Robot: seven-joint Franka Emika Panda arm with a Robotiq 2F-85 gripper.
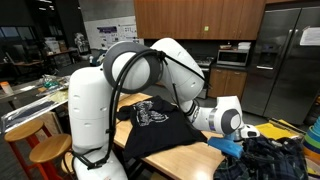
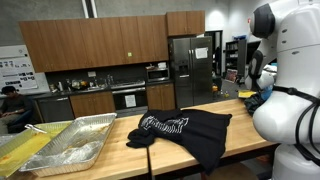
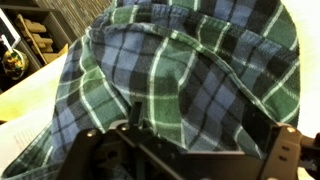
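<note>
A plaid cloth [image 3: 180,75] in blue, green and white fills most of the wrist view, rumpled with raised folds. The same cloth looks dark in exterior view 1, heaped at the right end of the table [image 1: 268,158]. My gripper is open over it, fingers spread to either side at the bottom of the wrist view. Whether the fingertips touch the fabric I cannot tell. In exterior view 2 the gripper is out of clear sight at the right edge.
A black garment with white lettering [image 2: 188,126] lies spread on the wooden table [image 2: 122,160]. Foil trays [image 2: 70,140] stand at its left in exterior view 2. Stools [image 1: 48,150] stand beside the table. Some bare tabletop [image 1: 185,160] shows in front of the arm.
</note>
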